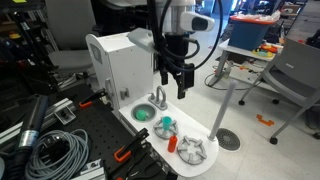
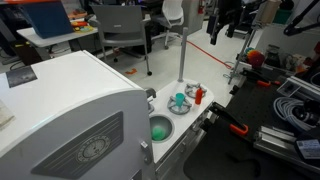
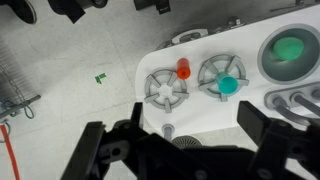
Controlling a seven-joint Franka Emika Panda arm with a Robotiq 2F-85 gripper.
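Note:
A toy kitchen counter [image 1: 203, 135] carries two grey burners and a sink [image 3: 295, 68]. On one burner stands a small teal cup [image 3: 227, 85]. A red-orange bottle-like object [image 3: 183, 68] is beside the other burner [image 3: 166, 89], which is bare. Inside the sink lies a green round item [image 3: 288, 48]. My gripper [image 1: 172, 82] hangs high above the counter, pointing down. Its fingers [image 3: 120, 145] are wide apart, with nothing held between them; in the wrist view the cup and bottle appear ahead of the fingertips.
A grey faucet [image 1: 161, 93] rises by the sink, and a tall grey post [image 1: 222, 110] stands at the counter's far edge. The white cabinet [image 2: 85, 130] is at one end. Black rails with orange clamps [image 1: 123, 155] run along the near side.

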